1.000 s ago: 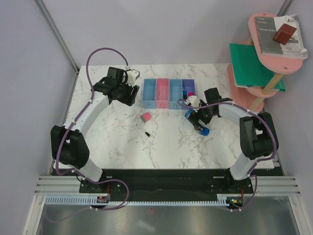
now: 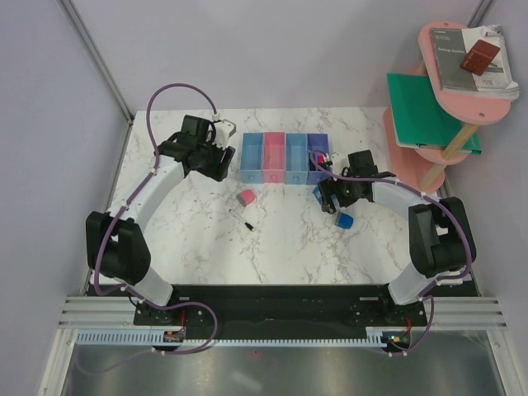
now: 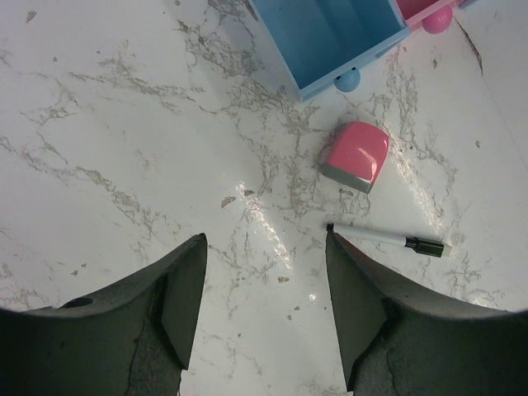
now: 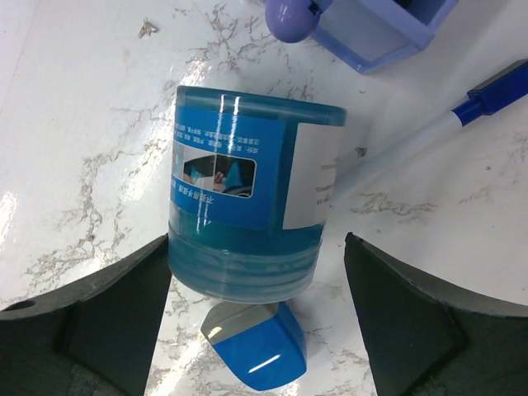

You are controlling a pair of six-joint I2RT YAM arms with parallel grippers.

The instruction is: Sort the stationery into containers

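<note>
In the right wrist view a blue labelled cylindrical container sits between the open fingers of my right gripper. Below it lies a blue block with a grey band, and a blue-capped marker lies partly behind it. My left gripper is open and empty over the marble table. A pink block and a black-capped marker lie beyond its fingers in the left wrist view. A row of bins, blue, pink, blue and purple, stands at the back centre.
A pink tiered shelf with folders, papers and a brown box stands at the back right. The front and left of the table are largely clear.
The right gripper's fingertips have shifted slightly leftward and toward the back in the top view. The left arm has shifted slightly down and toward the front.
</note>
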